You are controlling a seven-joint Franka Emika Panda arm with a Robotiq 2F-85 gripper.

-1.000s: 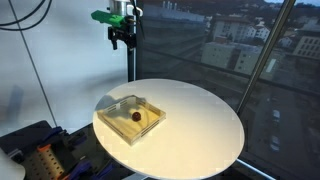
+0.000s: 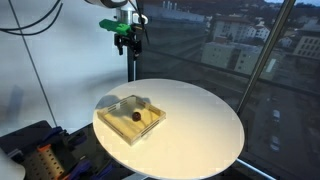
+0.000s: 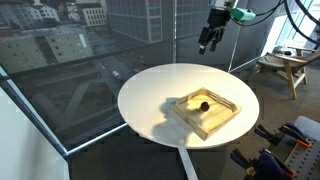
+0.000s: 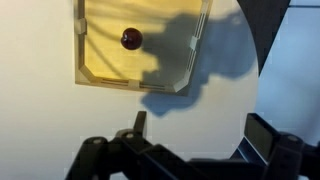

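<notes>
A small dark red round object (image 4: 131,39) rests inside a shallow wooden tray (image 4: 110,82) on the white round table. In exterior view 1 the same object (image 2: 136,116) sits near the middle of the tray (image 2: 118,133). High above the table and away from the tray hangs my gripper (image 2: 126,52). Its two dark fingers stand wide apart in the wrist view, with only white tabletop between them. The gripper (image 3: 207,48) is also clear of everything in exterior view 2.
Most of the white table (image 2: 200,125) is bare. Windows (image 3: 60,60) stand behind it. A chair (image 3: 288,68) is at the right in exterior view 2. The arm's shadow falls across the tray's corner in the wrist view.
My gripper has shifted slightly to the right in exterior view 1, staying high up. The tray and the dark red object have not moved.
</notes>
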